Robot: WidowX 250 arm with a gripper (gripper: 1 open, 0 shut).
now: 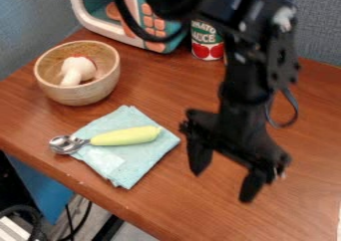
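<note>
My black gripper point(224, 170) hangs over the bare right part of the wooden table, right of the cloth, slightly blurred; its fingers appear spread, with nothing visible between them. A scoop point(127, 136) with a pale yellow handle and metal head lies on a light blue cloth point(127, 165). A wooden bowl point(100, 86) at the back left holds a white object point(76, 70).
The table point(167, 210) is clear at the front and right. At the back stand a teal and white item with pink parts point(138, 21) and a red-labelled can point(206, 42). The table's left edge drops to a floor with cables.
</note>
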